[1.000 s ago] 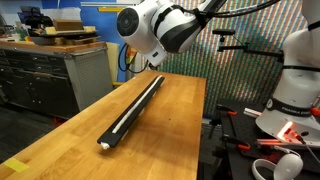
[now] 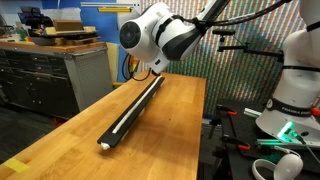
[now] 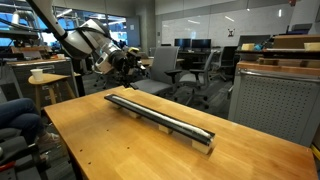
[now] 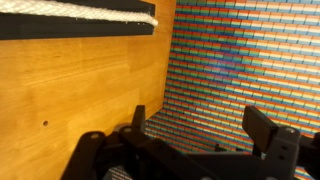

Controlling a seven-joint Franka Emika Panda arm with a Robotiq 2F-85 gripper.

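A white rope [image 2: 130,115] lies stretched out along a long black tray [image 2: 112,139] on the wooden table. In the wrist view, one end of the rope [image 4: 95,12] shows at the tray's end, near the table edge. My gripper stands open, its two dark fingers wide apart with nothing between them. Its view reaches past the table edge to the colourful patterned backdrop. From exterior view 2, the arm [image 3: 105,50] is over the far end of the table, and its gripper is small and hard to make out there.
Bare wooden table [image 3: 100,140] surrounds the tray on both sides. Office chairs [image 3: 165,65] stand beyond the far edge. A grey cabinet [image 3: 262,105] is beside the table, and a wooden stool [image 3: 47,85] stands behind the arm.
My arm has shifted slightly downward in exterior view 1, near the tray's far end. The rope and tray look unmoved.
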